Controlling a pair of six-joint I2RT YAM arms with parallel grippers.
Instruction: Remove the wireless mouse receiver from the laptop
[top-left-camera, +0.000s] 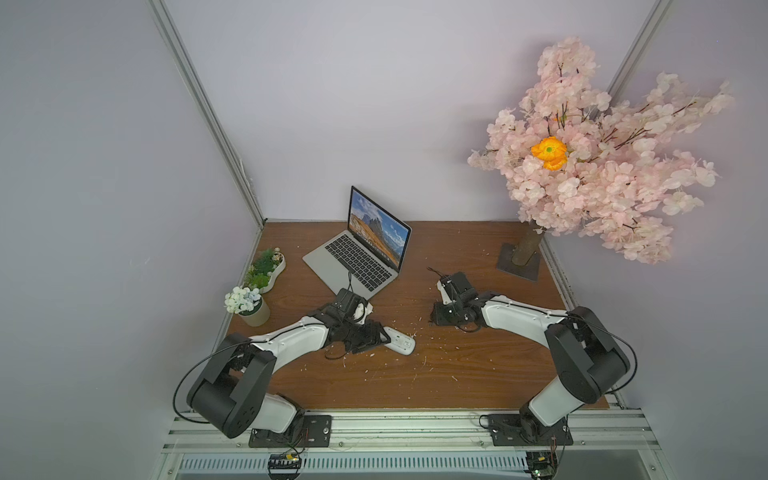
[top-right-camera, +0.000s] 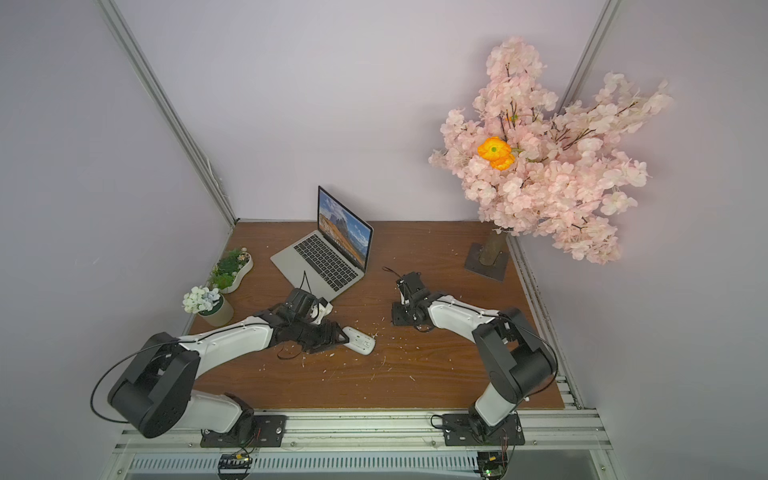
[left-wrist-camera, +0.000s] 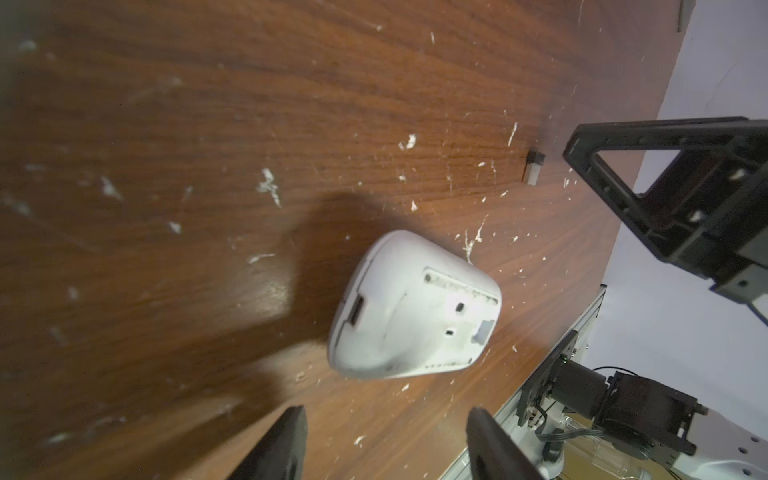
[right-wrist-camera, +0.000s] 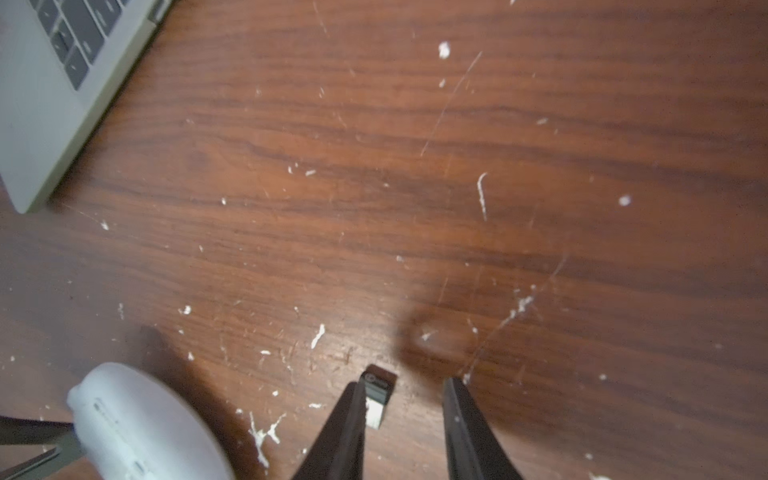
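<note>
The small receiver (right-wrist-camera: 377, 393), black with a silver plug, lies loose on the table, apart from the laptop (top-left-camera: 352, 264). In the right wrist view it shows beside the tip of one finger (right-wrist-camera: 349, 428). Above it, my right gripper stands part open with nothing held. The white mouse (left-wrist-camera: 416, 312) lies right in front of my left gripper, whose blurred fingertips stand apart at the bottom of the left wrist view. In the right wrist view a left finger (right-wrist-camera: 36, 432) meets the mouse's end. Whether the mouse is gripped is unclear.
Two planters (top-left-camera: 268, 268) stand at the left edge. A tall pink blossom tree (top-left-camera: 524, 252) rises from the back right corner. Pale flecks are scattered on the table (top-left-camera: 448, 376). Free room lies in front of and right of the mouse.
</note>
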